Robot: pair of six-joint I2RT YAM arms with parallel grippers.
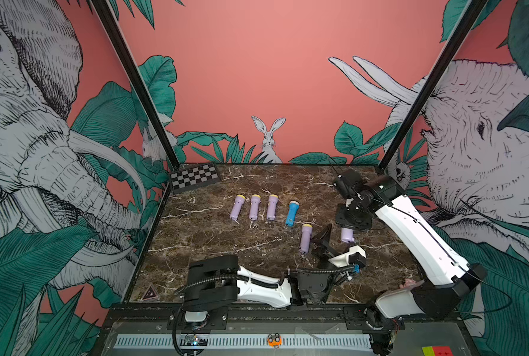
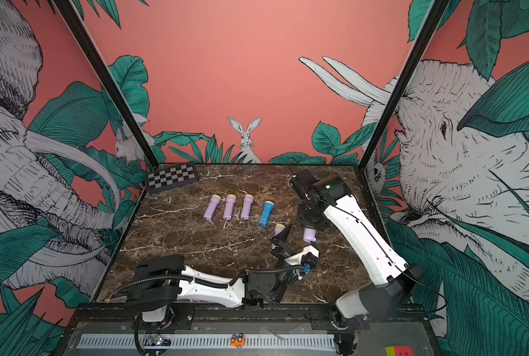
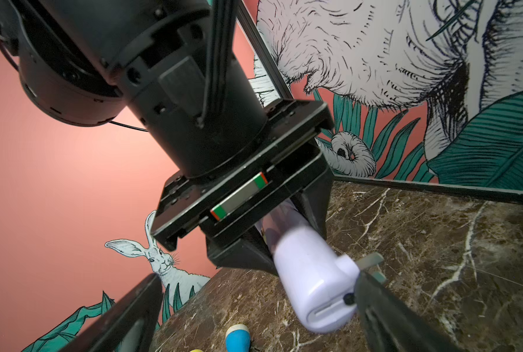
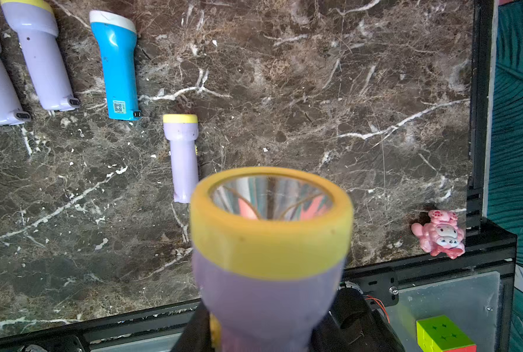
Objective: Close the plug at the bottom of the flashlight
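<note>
A purple flashlight (image 3: 311, 267) with a yellow head (image 4: 271, 234) is held in my right gripper, shut around its body. In the left wrist view its bottom end faces me, showing a slim slot (image 3: 328, 308). The plug (image 3: 369, 261) stands out from the side of that end, swung away from the slot. My left gripper is open, its fingers (image 3: 137, 311) spread to either side of the flashlight's bottom. One fingertip overlaps the view close by the plug; contact cannot be told.
On the table lie a blue flashlight (image 4: 113, 64), a nearer purple flashlight (image 4: 184, 158) and several more purple ones further left. A checkered block (image 1: 194, 176) sits at the back left. A pink figurine (image 4: 441, 234) rests at the right front edge. A small triangular object lies at the left front corner of the table.
</note>
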